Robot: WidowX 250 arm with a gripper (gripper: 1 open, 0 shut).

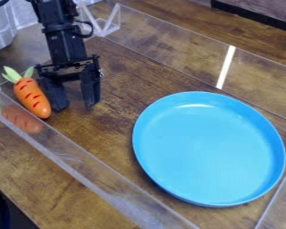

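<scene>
An orange toy carrot [31,95] with green leaves lies at the left of the wooden table, close along the clear wall. My black gripper [75,97] is down at table level just right of the carrot, its fingers apart, with nothing seen between them. A large blue plate [209,148] rests on the right half of the table.
Transparent walls [101,179] run along the near left and the far side of the work area. The middle of the table [133,80] between gripper and plate is bare. A white object [0,27] stands at the top left corner.
</scene>
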